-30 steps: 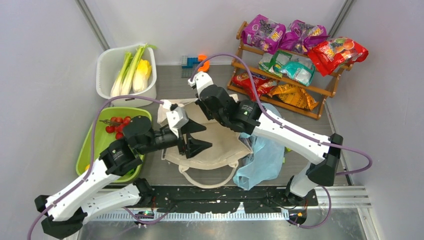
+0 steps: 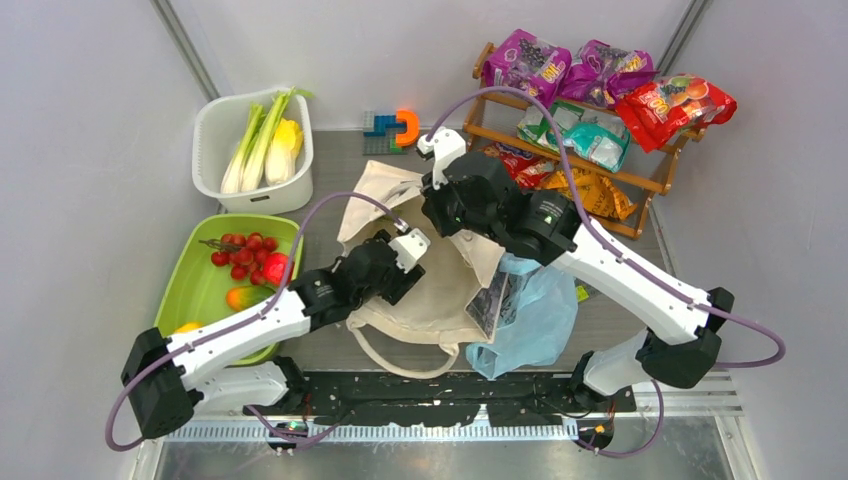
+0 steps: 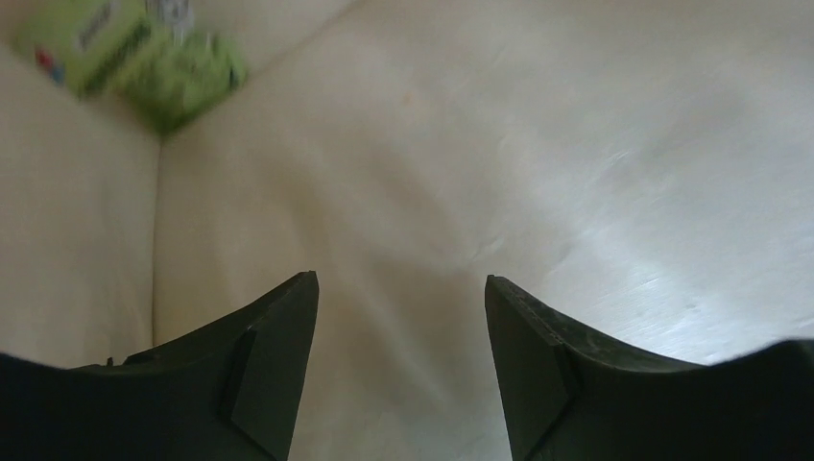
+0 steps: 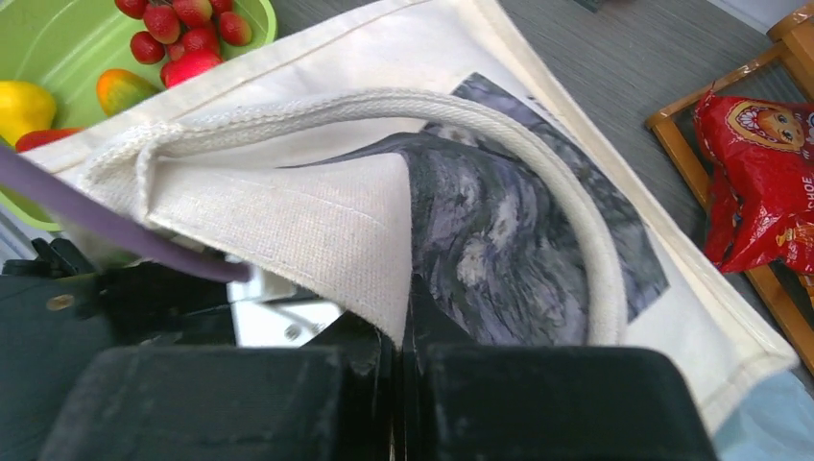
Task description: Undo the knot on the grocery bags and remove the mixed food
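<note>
The cream canvas bag [image 2: 430,320] lies open in the middle. My left gripper is inside it, fingers apart with nothing between them; green packages [image 3: 182,72] sit in the bag's upper left corner. My right gripper is shut on the bag's cream fabric edge [image 4: 307,221], beside a looped handle and a dark marbled print. A pale blue bag [image 2: 530,320] lies crumpled to the right of the canvas bag.
A green bin of produce [image 2: 175,290] is at left, a white basket of vegetables [image 2: 210,150] behind it. A wooden rack [image 2: 640,220] of snack bags stands back right. Toy blocks [image 2: 385,130] lie at the back.
My left gripper has moved rightward and down into the canvas bag. My right gripper has moved right, drawing the bag's edge with it.
</note>
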